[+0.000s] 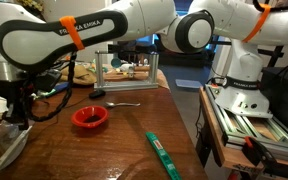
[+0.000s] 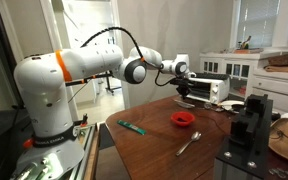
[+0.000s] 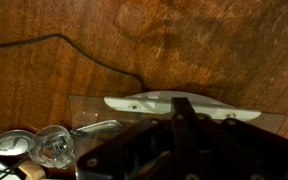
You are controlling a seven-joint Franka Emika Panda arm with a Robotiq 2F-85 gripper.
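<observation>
My gripper is shut, with nothing seen between its fingers. In the wrist view its dark fingertips overlap the white, curved handle [image 3: 134,104] along the edge of a clear panel [image 3: 92,120]; whether they touch cannot be told. From the first exterior side, the gripper [image 1: 25,120] is at the far left, right beside the pale handle strip [image 1: 9,152], which slants down toward the viewer. The panel looks like the lowered door of the white oven-like appliance [image 2: 210,88] at the back of the table. Most of that appliance is in view from the second exterior side.
A red bowl [image 1: 89,117], a spoon [image 1: 123,104] and a green marker-like stick [image 1: 162,156] lie on the brown table [image 1: 109,150]. Metal spoons and a clear glass [image 3: 54,146] are close by the panel. A dark cable [image 3: 89,60] crosses the wood. From the first exterior side, the table's front middle is clear but for the green stick.
</observation>
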